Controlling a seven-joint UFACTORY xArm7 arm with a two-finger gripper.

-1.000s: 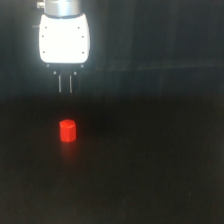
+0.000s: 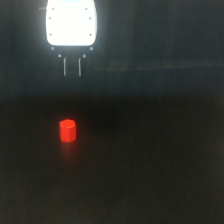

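A small red block (image 2: pixel 68 130) sits on the dark surface, left of the middle of the view. High above it, near the top edge, hangs my white gripper (image 2: pixel 72 68), pointing down. Its two thin fingers stand apart with nothing visible between them, so it is open. A clear gap separates the fingertips from the block, and they do not touch it.
The black tabletop (image 2: pixel 150 165) around the block looks bare, with wide free room to the right and in front. A dark backdrop (image 2: pixel 160 50) rises behind it.
My gripper has moved up and slightly to the right, and its fingers stand a little wider apart. The red block has stayed in place.
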